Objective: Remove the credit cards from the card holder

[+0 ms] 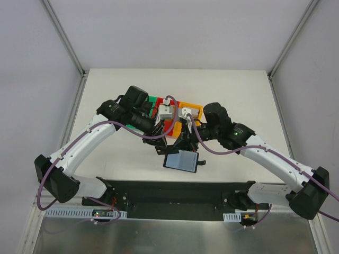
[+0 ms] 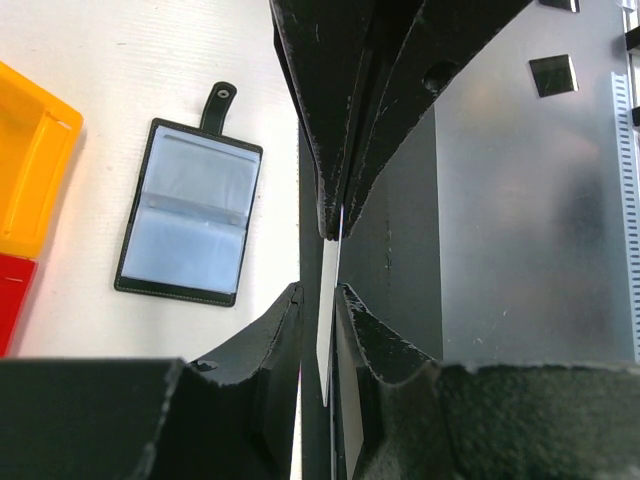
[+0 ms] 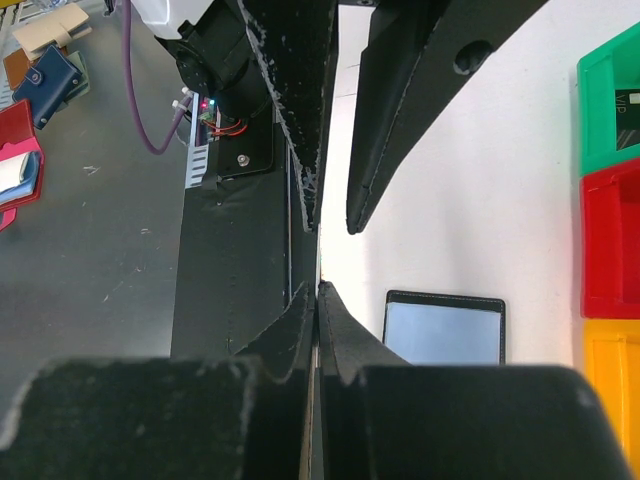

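A thin card [image 2: 327, 310], edge-on in the left wrist view, is pinched at one end by my right gripper, which is shut on it. My left gripper stands part open, its two fingers either side of the card's other end and not clamped on it. Both grippers meet above the table, tip to tip. Below them lies the card holder [image 1: 181, 161], dark, spread open, with clear pockets and a snap strap; it shows whole in the left wrist view and partly in the right one. The card's face is hard to make out.
Behind the grippers stand green [image 3: 600, 110], red [image 3: 610, 240] and yellow [image 2: 30, 150] trays; a black card [image 3: 628, 118] marked VIP lies in the green one. Several wallets [image 3: 48, 85] rest off the table. Both sides of the white table are free.
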